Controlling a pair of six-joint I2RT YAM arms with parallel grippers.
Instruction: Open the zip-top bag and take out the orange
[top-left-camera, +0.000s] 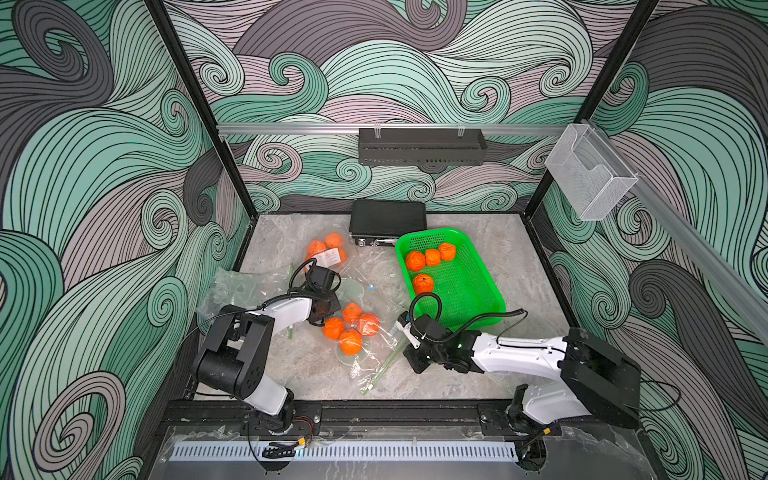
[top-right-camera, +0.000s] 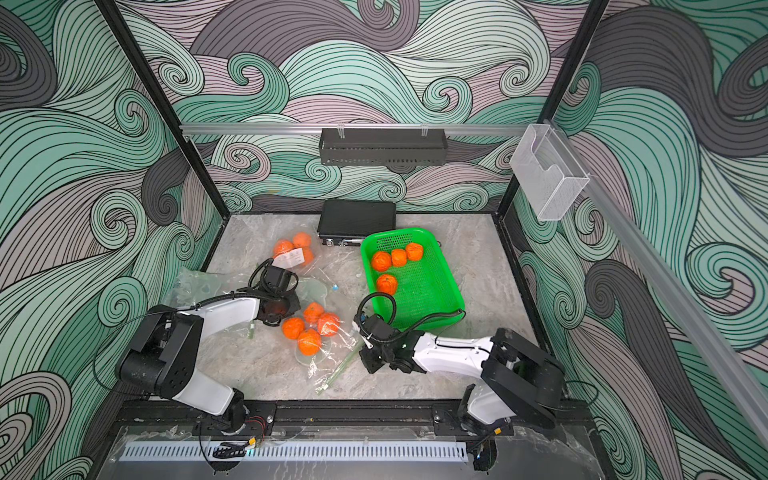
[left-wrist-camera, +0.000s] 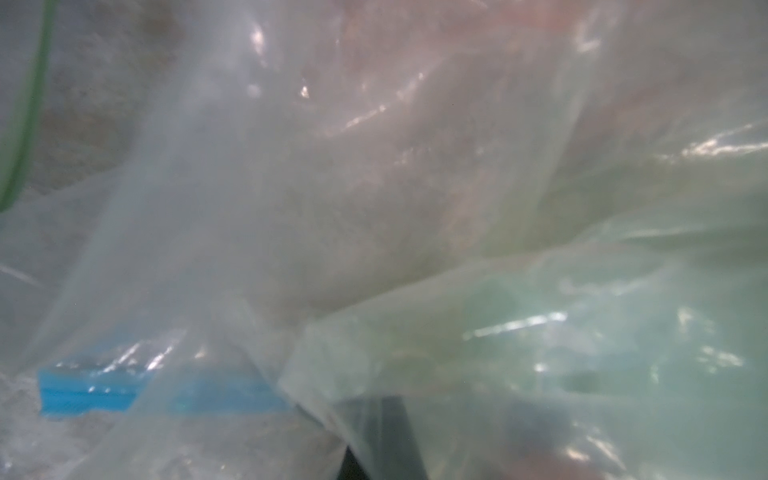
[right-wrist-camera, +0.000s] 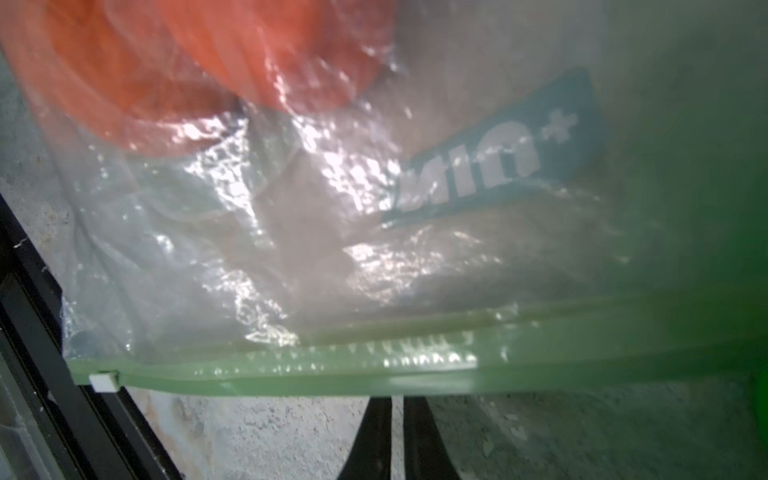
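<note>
A clear zip bag (top-left-camera: 376, 352) with several oranges (top-left-camera: 350, 342) lies front-centre; its green zip strip (right-wrist-camera: 304, 372) crosses the right wrist view. My right gripper is at that strip, shut, its fingers nearly together at the strip's edge; whether plastic is between them is unclear. My left gripper (top-left-camera: 321, 308) is low over the crumpled bags left of those oranges; in the left wrist view its fingertips are mostly hidden under plastic, beside a blue zip strip (left-wrist-camera: 88, 388).
A green basket (top-left-camera: 484, 280) holding several oranges stands on the right. A black case (top-left-camera: 388, 216) lies at the back. Another bag of oranges (top-left-camera: 334, 240) is at back left. Bare table (top-left-camera: 536, 272) shows right of the basket.
</note>
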